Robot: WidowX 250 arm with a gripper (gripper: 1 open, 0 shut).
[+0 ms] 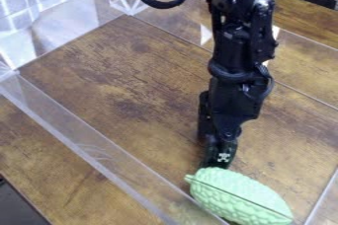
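Observation:
My black gripper [216, 148] reaches down to the wooden floor of the clear-walled enclosure, its lower end just above and behind a pale green, bumpy, oblong object [240, 195] with a seam along it. The green object lies at the bottom right, near the front wall. The fingertips overlap in this view, so their spread and anything between them are hard to make out.
Clear plastic walls [82, 135] run along the left front and the back. The wooden floor [113, 76] to the left of the arm is bare. A white tiled or patterned surface [46, 7] lies beyond the upper left.

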